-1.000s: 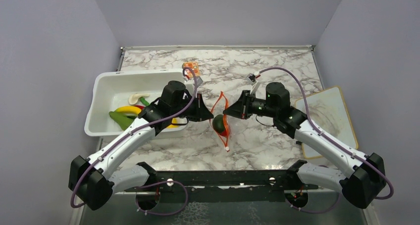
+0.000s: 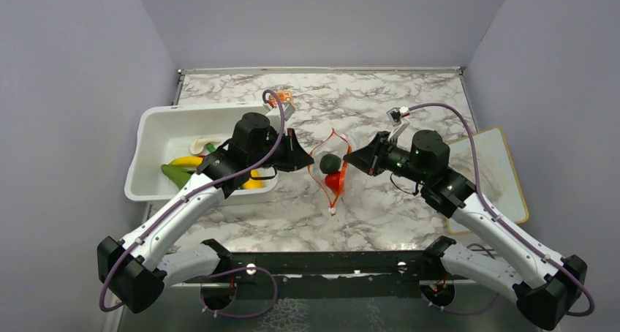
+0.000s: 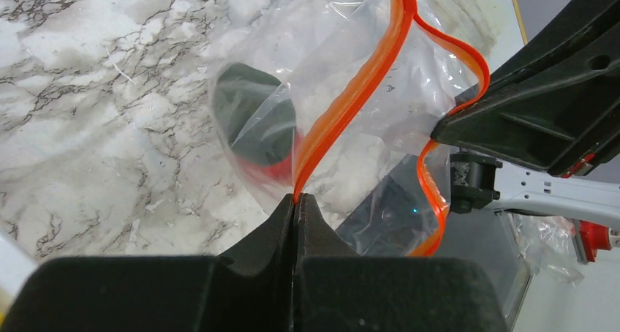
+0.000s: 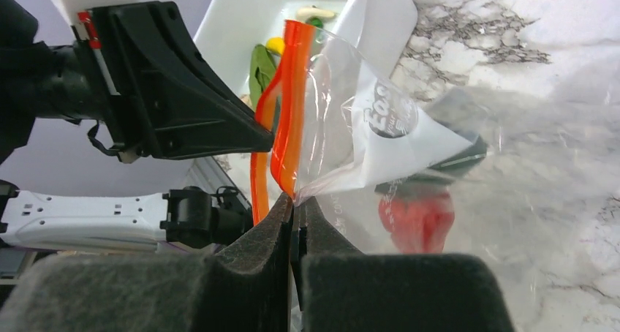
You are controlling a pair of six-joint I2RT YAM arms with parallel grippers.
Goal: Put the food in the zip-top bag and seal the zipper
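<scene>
The clear zip bag (image 2: 333, 189) with orange zipper edges stands open mid-table, a dark green item (image 2: 330, 164) and a red item (image 2: 333, 181) inside. My left gripper (image 2: 308, 162) is shut on one edge of the bag, at the orange strip (image 3: 350, 91) in the left wrist view. My right gripper (image 2: 349, 158) is shut on the opposite edge, whose plastic rises from its fingertips in the right wrist view. The two grippers face each other, with the bag's mouth stretched between them.
A white container (image 2: 150, 127) of toy food stands at left, partly under my left arm. An orange patterned object (image 2: 285, 96) lies behind it. A pale board (image 2: 497, 200) with a yellow rim lies at right. The table's back and front are mostly clear.
My right gripper has moved right and slightly back, away from the left one, which has shifted slightly back. The bag's mouth is wider and shows more of its contents.
</scene>
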